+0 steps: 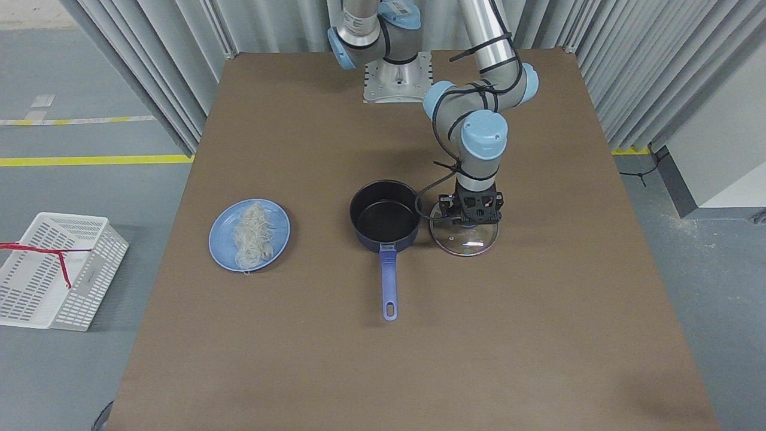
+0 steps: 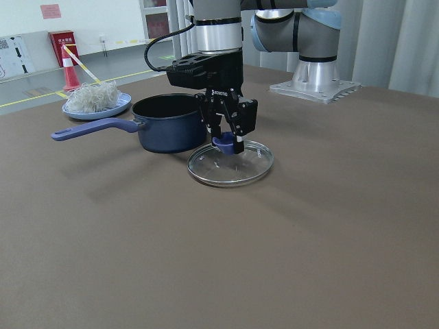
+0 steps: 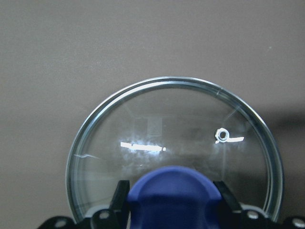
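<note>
A glass lid [image 1: 463,240] with a steel rim lies on the brown table, just right of a dark pot [image 1: 384,215] with a long blue handle. My gripper [image 2: 226,144] is down over the lid, and its fingers stand either side of the lid's blue knob [image 3: 174,200], which fills the space between them in the wrist view. Whether the fingers press on the knob is hard to tell. The lid appears flat on or very near the tabletop [image 1: 546,323].
A blue plate [image 1: 222,240] with white noodles sits left of the pot. The robot's base [image 1: 397,86] is at the back. The front and right of the table are clear. A white basket [image 1: 43,294] is on the floor at left.
</note>
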